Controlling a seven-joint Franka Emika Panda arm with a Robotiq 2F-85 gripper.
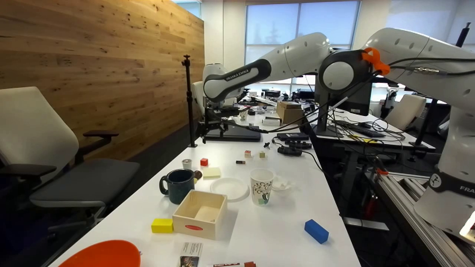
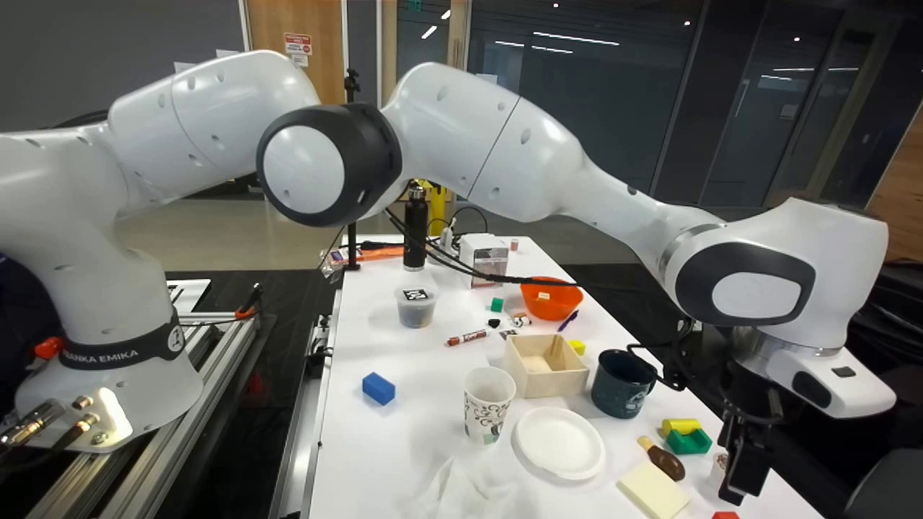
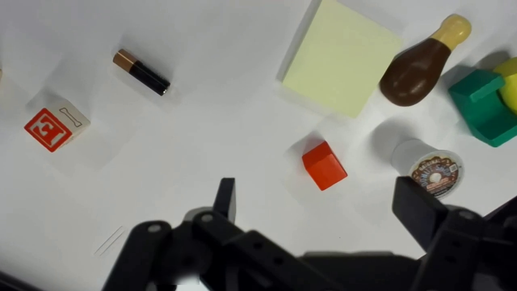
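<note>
My gripper stands open with nothing between its fingers, high over the far end of the white table. In the wrist view a red cube lies just ahead of the gap between the fingertips. To the cube's right sits a small coffee pod, partly behind one finger. A pale yellow note pad and a brown toy drumstick lie farther up, with a green block at the right edge. A battery and a letter block are on the left.
Nearer exterior view 1 stand a dark mug, a wooden box, a paper cup and a white plate. A blue block lies alone near the right edge, with bare table around it.
</note>
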